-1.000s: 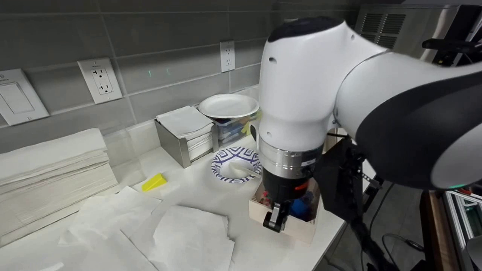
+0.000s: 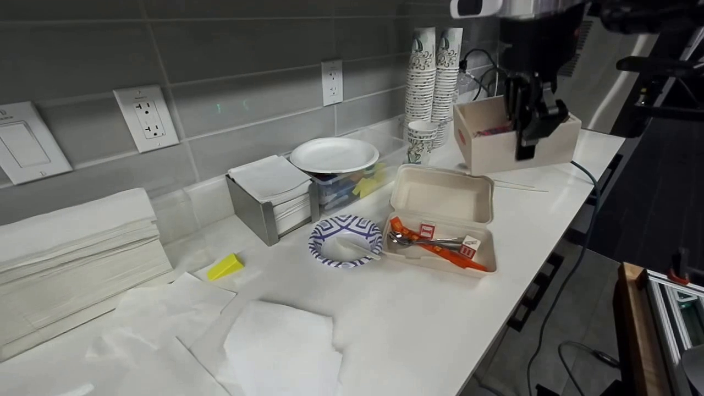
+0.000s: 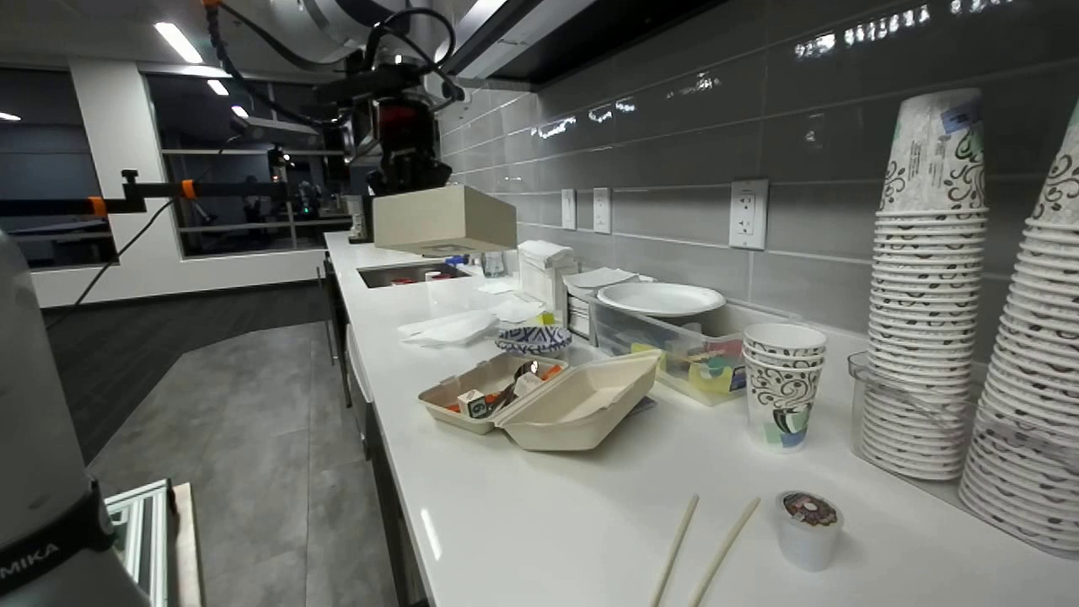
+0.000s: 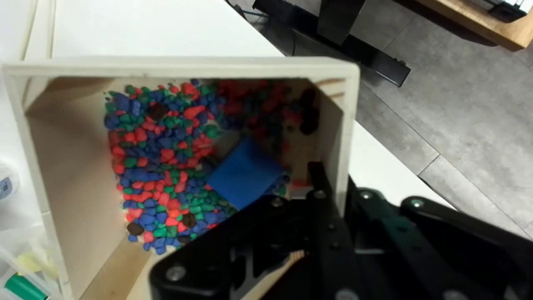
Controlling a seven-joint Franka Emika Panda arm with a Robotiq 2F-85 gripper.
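Observation:
My gripper (image 2: 529,142) is shut on one wall of an open-topped cream box (image 2: 555,150). From below, exterior view 2 shows the box (image 3: 435,221) held up, clear of the counter. Looking down in the wrist view, one finger lies inside the box (image 4: 65,165) at its lower right wall and the other outside. Red, blue and green pebbles (image 4: 160,170) cover much of its floor, with a few dark pieces among them. On them rests a blue block (image 4: 245,172), partly hidden by the gripper.
An open takeout container (image 2: 443,191) with cutlery and small cubes lies on the counter beside a patterned bowl (image 2: 330,258). Tall cup stacks (image 3: 926,303), a loose pod (image 3: 809,531) and two sticks (image 3: 675,546) stand or lie nearby. The counter's edge drops to the floor.
Arm and box have moved from the front of the counter towards the back right of exterior view 1. The takeout container and cup stacks, hidden before by the arm, now show.

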